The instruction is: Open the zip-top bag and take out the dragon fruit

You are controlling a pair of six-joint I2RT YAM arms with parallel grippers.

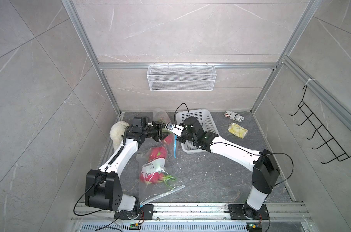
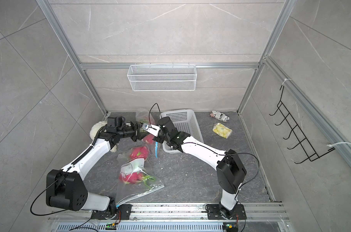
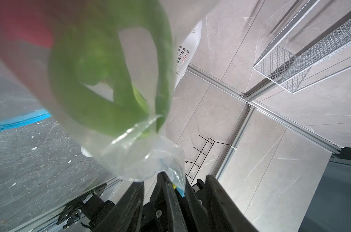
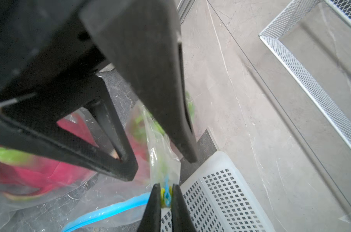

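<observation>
My right gripper is shut on the blue-zip edge of a clear bag [image 4: 163,154], seen in the right wrist view. Through the plastic, the left wrist view shows the dragon fruit's green leaves [image 3: 98,116] and some blurred pink skin [image 3: 22,23]. My left gripper is open, its fingers [image 3: 133,205] spread on either side of the bag's corner and the right gripper's tips. Whether the left pads touch the plastic is unclear. Both grippers partly cover this bag in the top views, where pink fruit [image 1: 168,139] shows below them.
Another zip bag [image 1: 152,191] with pink dragon fruit lies in front. Behind my right arm stands a white perforated basket [image 1: 212,127]. A white plush toy [image 1: 119,131] sits at left; a yellow packet [image 1: 237,130] and a small wrapped pack [image 1: 234,116] lie at back right. Front right floor is clear.
</observation>
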